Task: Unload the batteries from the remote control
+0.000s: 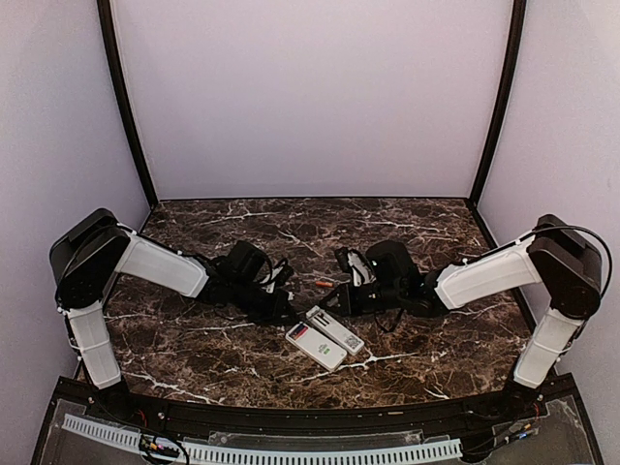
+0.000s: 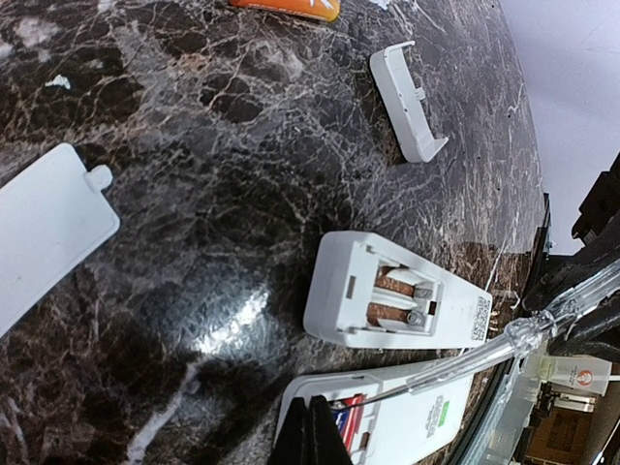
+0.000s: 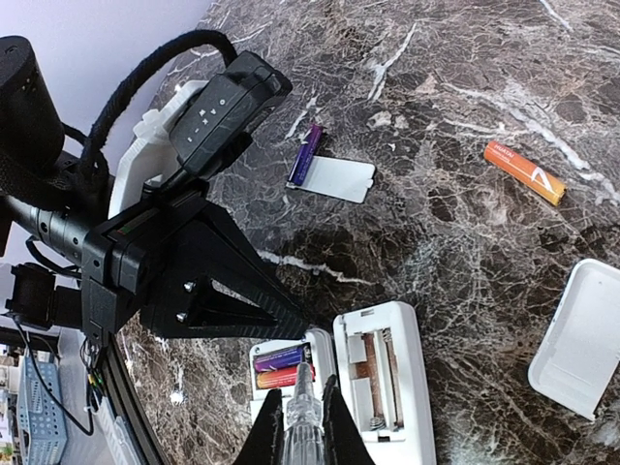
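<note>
Two white remotes lie side by side at the table's front centre. In the near remote (image 1: 325, 351), a purple battery (image 3: 279, 358) and an orange battery (image 3: 277, 378) sit in the open compartment. The other remote (image 2: 329, 291) has a compartment without batteries. Held over the near remote is a thin clear tool (image 2: 475, 358), its tip at the batteries; my right gripper is shut on it. My left gripper is shut at the near remote's compartment end, with nothing visible between its fingers.
Beyond the remotes lie a loose orange battery (image 3: 523, 172), a purple battery (image 3: 306, 155) against a white cover (image 3: 344, 181), and another white cover (image 3: 581, 334). Both grippers crowd the remotes; the back of the table is clear.
</note>
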